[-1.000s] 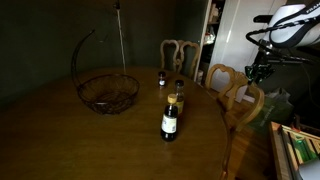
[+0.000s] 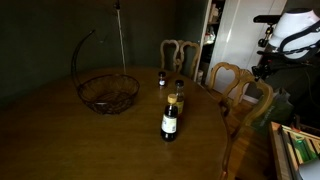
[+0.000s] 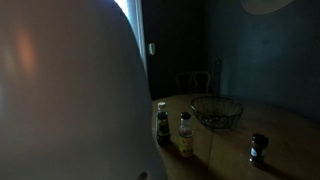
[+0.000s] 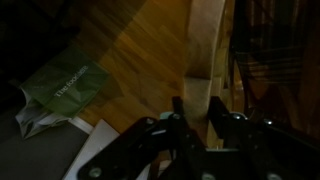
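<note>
At the right of exterior view 1 my gripper [image 2: 262, 68] hangs off the table, close to the wooden chairs [image 2: 240, 82]. It is small and dark there, and its fingers cannot be made out. In the wrist view the dark gripper fills the lower middle. A pale wooden strip [image 4: 203, 45] runs down the picture to its fingers; whether they grip it or it lies beyond them, I cannot tell. On the table stand a dark labelled bottle [image 2: 169, 122] with a yellow cap, a dark-capped bottle [image 2: 179, 97] and a small dark jar [image 2: 162, 79], all upright.
A black wire basket [image 2: 108, 95] with a tall curved handle sits toward the table's back left. Bare tabletop [image 2: 80, 140] lies in front of it. A green bag [image 4: 68, 82] shows below in the wrist view. Part of exterior view 2 is blocked by a large pale shape [image 3: 70, 90].
The arm at the right has shifted slightly from where it was about a second ago. The bottles, jar and basket have stayed in place.
</note>
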